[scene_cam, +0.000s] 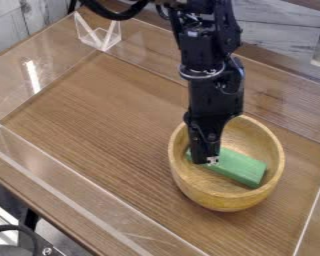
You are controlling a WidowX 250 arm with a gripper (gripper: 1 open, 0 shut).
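A tan round bowl (223,195) sits on the wooden table at the right front, with a green rectangular block (236,170) lying inside it. My black gripper (211,155) reaches down from the top into the left part of the bowl, its tip at the block's left end. The fingers look closed; whether anything is between them cannot be made out.
The wooden table (83,140) is mostly clear to the left. A clear wire-like holder (101,30) stands at the back left. Cables lie at the front left corner.
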